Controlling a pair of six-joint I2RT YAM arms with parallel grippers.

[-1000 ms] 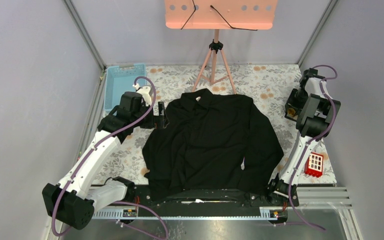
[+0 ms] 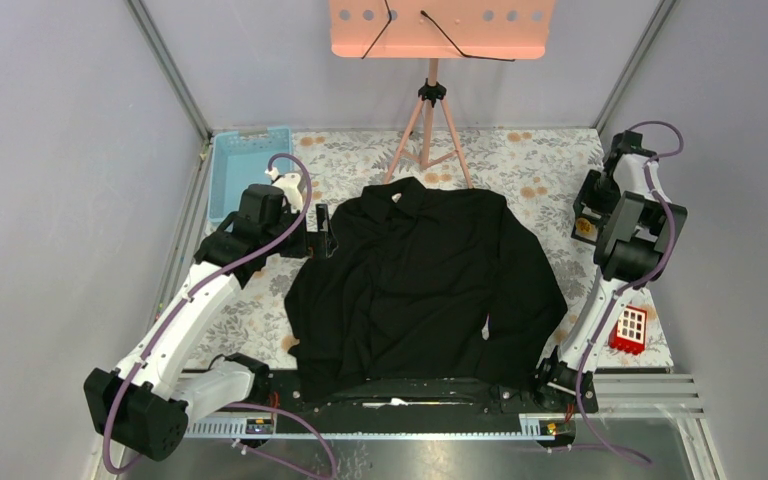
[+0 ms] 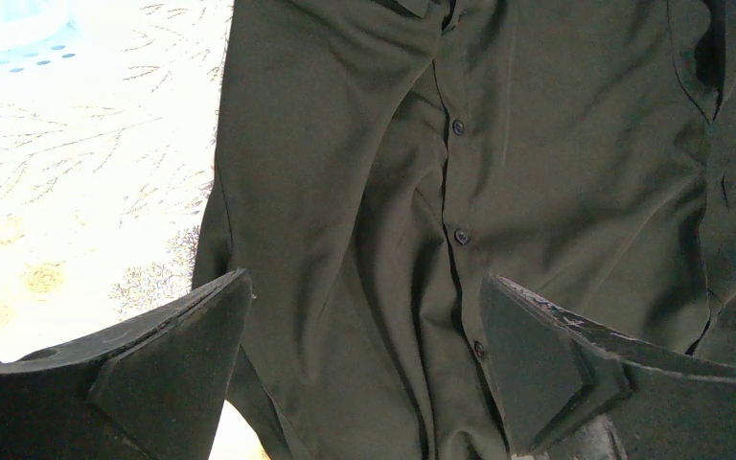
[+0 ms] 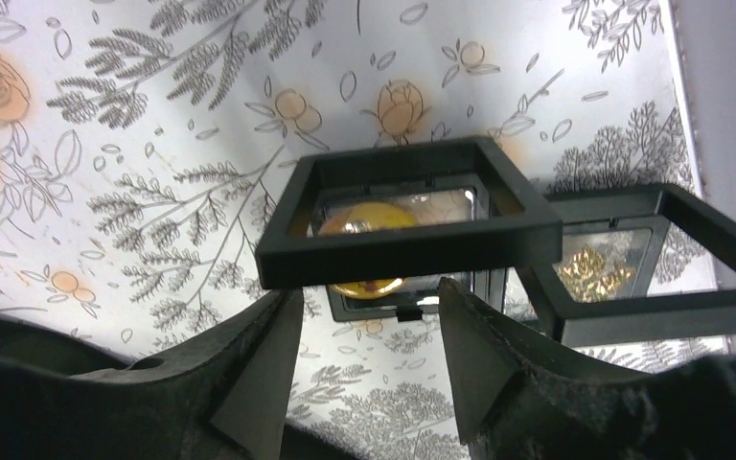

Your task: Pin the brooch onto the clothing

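A black button shirt (image 2: 420, 280) lies flat in the middle of the table. My left gripper hangs open above it, nothing between its fingers. At the table's right side, my right gripper is over a black-framed box (image 4: 407, 244) holding a yellowish round piece (image 4: 369, 216), probably partly hidden by the frame. Its fingers are apart, with none of the box clearly held. A second framed box (image 4: 671, 311) beside it holds small gold bits (image 4: 594, 273).
A blue basket (image 2: 240, 170) sits at the back left, a pink stand (image 2: 440, 30) at the back centre. A red tray (image 2: 628, 330) lies at the front right. Patterned table (image 2: 525, 170) shows around the shirt.
My right arm has shifted slightly to the right at the boxes. The left arm and the shirt have not moved.
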